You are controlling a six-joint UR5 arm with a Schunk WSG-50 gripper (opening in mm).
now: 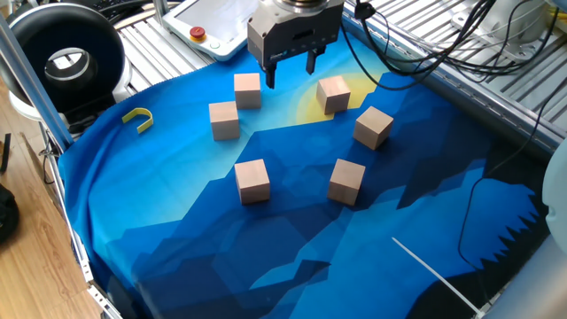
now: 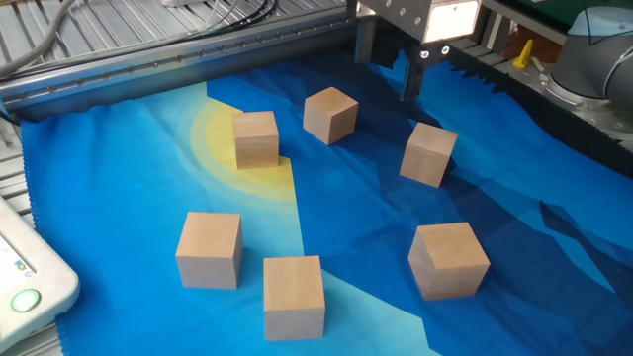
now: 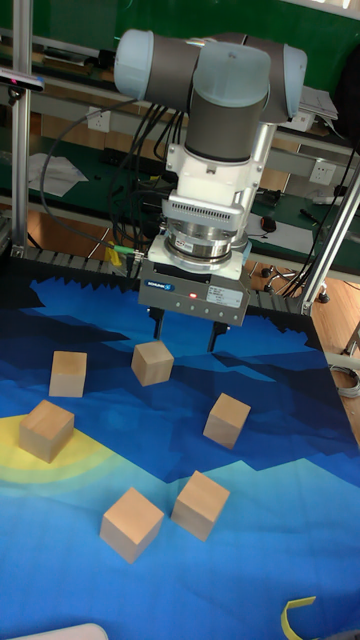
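Several plain wooden cubes stand apart in a loose ring on a blue patterned cloth. In exterior view 1, a pair, one cube (image 1: 247,91) and another cube (image 1: 224,120), sits close together at the left; a cube (image 1: 333,95) rests at the yellow patch. Further round are a tilted-looking cube (image 1: 373,128), a front right cube (image 1: 345,182) and a front left cube (image 1: 252,182). My gripper (image 1: 291,76) hangs above the cloth, fingers pointing down and spread wide. Exterior view 3 also shows the gripper (image 3: 186,341) open, nothing between its fingers.
A yellow hooked strip (image 1: 138,119) lies near the cloth's left edge. A teach pendant (image 1: 211,25) with a red button lies beyond the cloth, and black cables (image 1: 425,66) loop at the upper right. The ring's centre and the front cloth are otherwise clear.
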